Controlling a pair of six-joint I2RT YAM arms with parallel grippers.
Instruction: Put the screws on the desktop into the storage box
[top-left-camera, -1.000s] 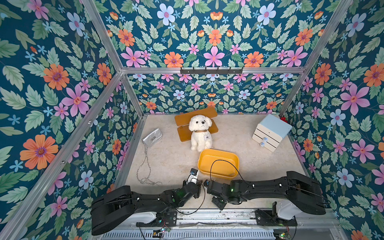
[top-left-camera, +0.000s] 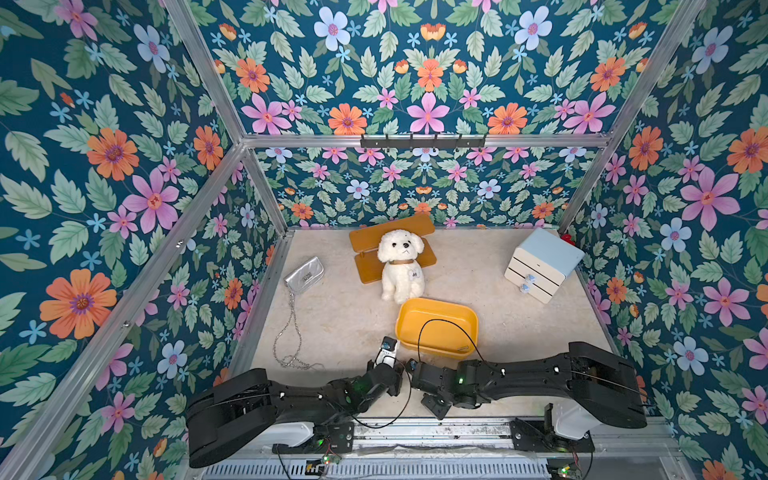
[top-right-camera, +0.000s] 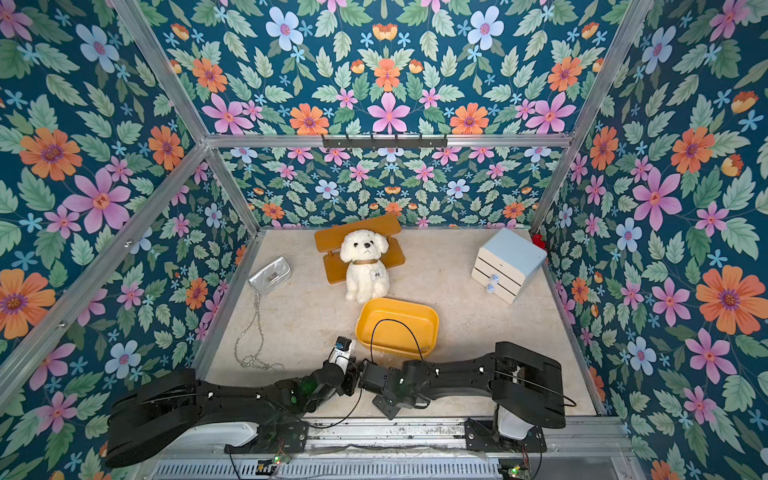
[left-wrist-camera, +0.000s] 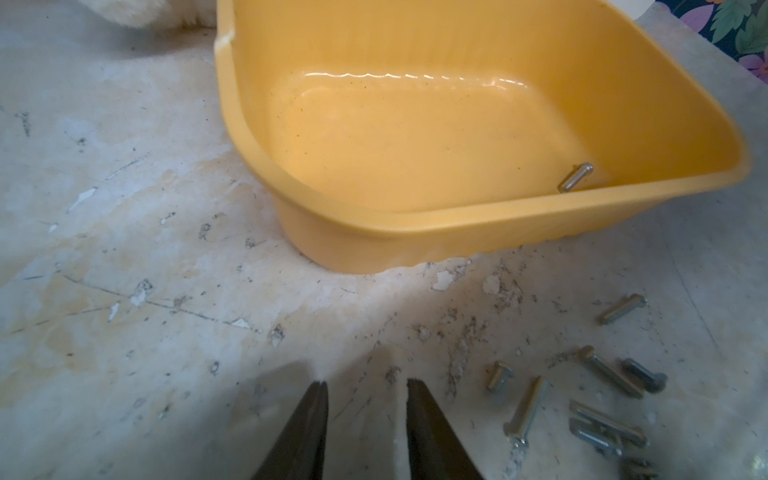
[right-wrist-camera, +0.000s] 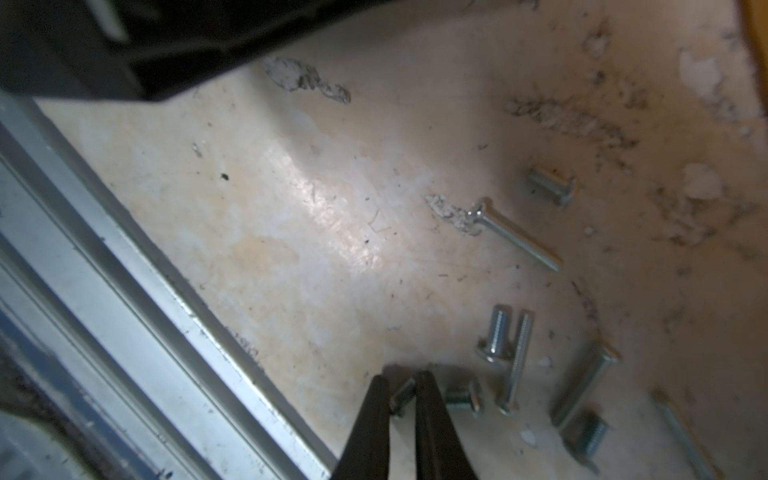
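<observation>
The yellow storage box (top-left-camera: 436, 320) sits front centre, with one screw (left-wrist-camera: 574, 177) inside in the left wrist view. Several loose screws (left-wrist-camera: 609, 373) lie on the desktop in front of it. My left gripper is low near the box's front left corner, its fingers apart with nothing between them, the screws off to its right. In the right wrist view my right gripper is down among the screws (right-wrist-camera: 516, 240), its fingertips a little apart around a small screw; whether they grip it I cannot tell.
A white plush dog (top-left-camera: 400, 272) sits on brown boards behind the box. A silver bag (top-left-camera: 304, 274) with a chain lies left, a small drawer cabinet (top-left-camera: 544, 264) back right. The desk's metal front edge borders the right gripper's area.
Both arms have shifted very slightly since a second ago; the box and the other objects in the top left view are unchanged.
</observation>
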